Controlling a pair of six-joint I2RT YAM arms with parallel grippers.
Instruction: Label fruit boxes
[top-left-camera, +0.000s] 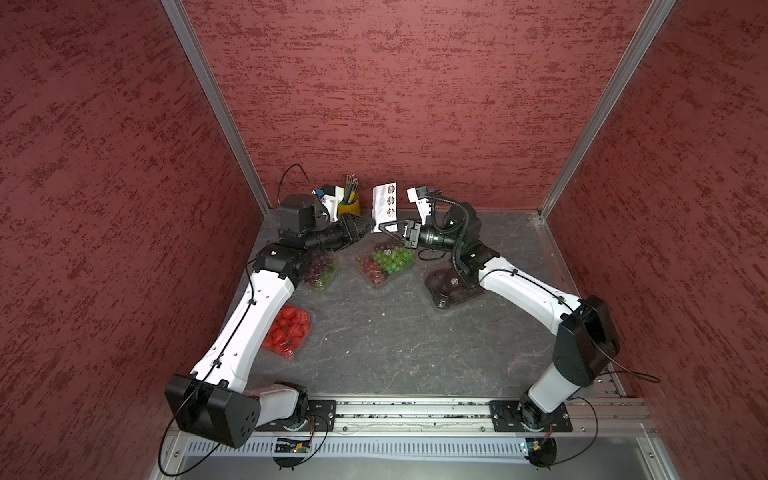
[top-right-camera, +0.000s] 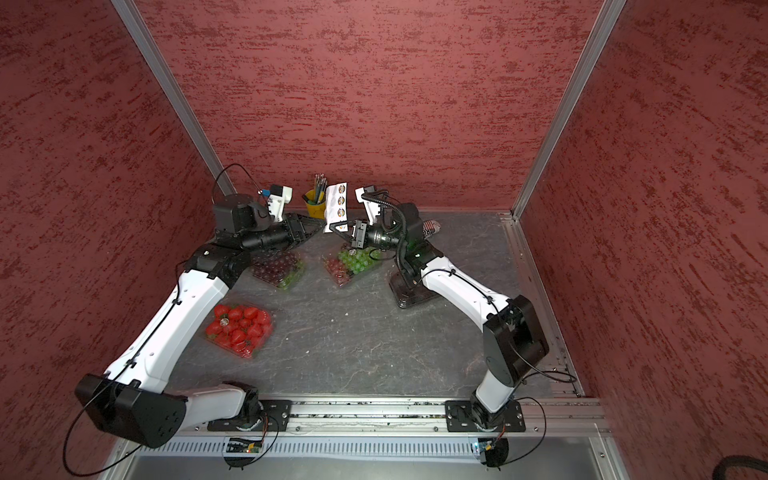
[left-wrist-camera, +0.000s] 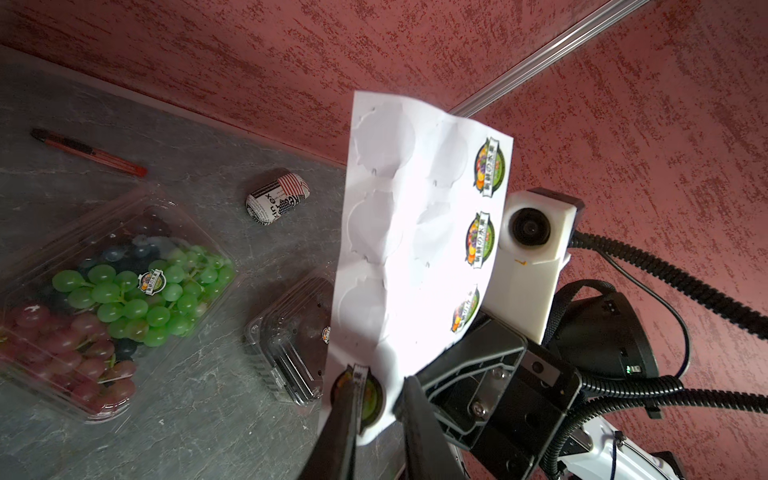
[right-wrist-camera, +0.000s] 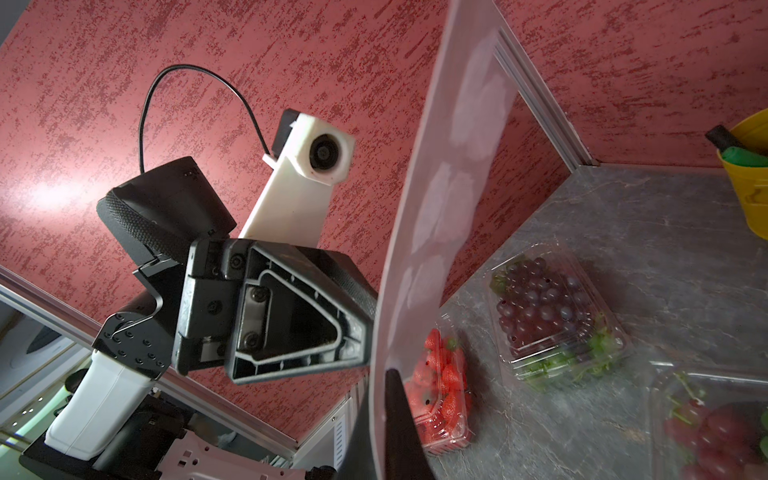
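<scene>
My right gripper (top-left-camera: 382, 227) is shut on the edge of a white label sheet (left-wrist-camera: 416, 232), which stands upright above the table. Several round fruit labels remain on the sheet, three along one edge and a corner label (left-wrist-camera: 373, 397) near my left fingertips. Most other spots are bare. From the other side, my left gripper is open close to that corner, one finger overlapping the label in view; whether it touches cannot be told. A mixed-grape box (left-wrist-camera: 120, 296) and a dark fruit box (left-wrist-camera: 288, 336) each carry a round label.
A red fruit box (top-right-camera: 238, 329) lies at the front left, and a dark grape box (right-wrist-camera: 552, 312) behind it. A yellow pen cup (top-left-camera: 349, 205), a can (left-wrist-camera: 277, 197) and a red pen (left-wrist-camera: 88, 152) are farther back. The front middle is clear.
</scene>
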